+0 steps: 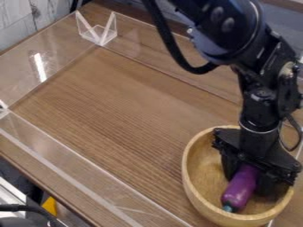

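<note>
A tan bowl (pixel 201 182) sits at the front right of the table, holding a purple eggplant-like object (pixel 239 189) with a small teal tip. My black gripper (pixel 246 160) reaches down from the top right into the bowl, over the upper end of the purple object. Its fingers are dark and overlap, so whether they close on the object cannot be made out.
The wooden table (pixel 112 115) is clear across the middle and left. A clear plastic bracket (pixel 98 27) stands at the back left. A black cable or part lies at the bottom left edge.
</note>
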